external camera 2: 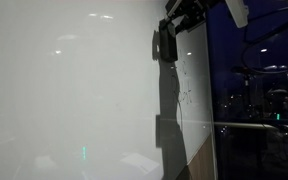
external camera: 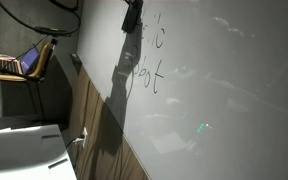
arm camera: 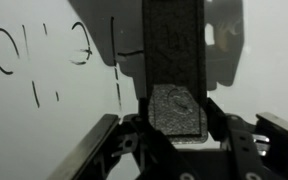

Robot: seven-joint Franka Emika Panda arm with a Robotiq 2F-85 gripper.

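Note:
My gripper is shut on a dark, oblong block that looks like a whiteboard eraser [arm camera: 174, 45]. One finger stands on each side of the block's lighter grey, rough end. Behind it is the whiteboard [arm camera: 44, 120], with black strokes [arm camera: 81, 40] to the left of the block. In exterior view 1 the dark block [external camera: 132, 16] is at the top, beside black handwriting [external camera: 147, 75] on the board. Exterior view 2 shows the block [external camera 2: 168, 42] close to the board; whether it touches the surface I cannot tell.
A white table [external camera: 29, 155] stands at the lower left, and a chair [external camera: 29, 72] with a laptop is farther back. Wooden panelling [external camera: 104, 140] borders the board. Much of the whiteboard is bare.

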